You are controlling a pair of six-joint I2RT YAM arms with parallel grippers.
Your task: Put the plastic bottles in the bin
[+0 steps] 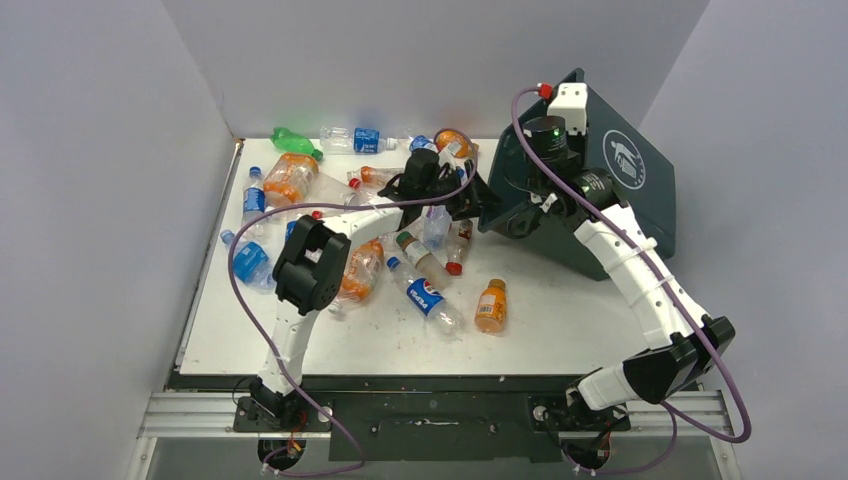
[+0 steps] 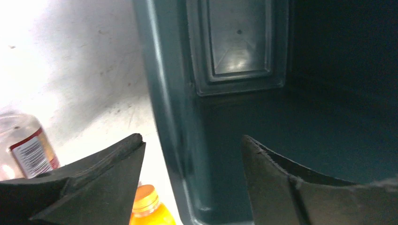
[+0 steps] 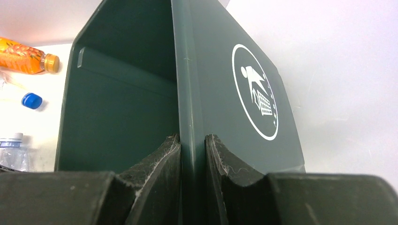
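Note:
A dark green bin with a white litter symbol lies tilted at the right of the table, its opening facing left. My right gripper is shut on its rim, which runs up between the fingers. My left gripper is open at the bin's mouth, with the rim and dark interior seen between its fingers. Plastic bottles cover the left and middle table, among them a Pepsi bottle, an orange juice bottle, a red-capped bottle and a green bottle.
The white table is clear at the front right, below the bin. Grey walls stand behind and on both sides. Purple cables loop over both arms.

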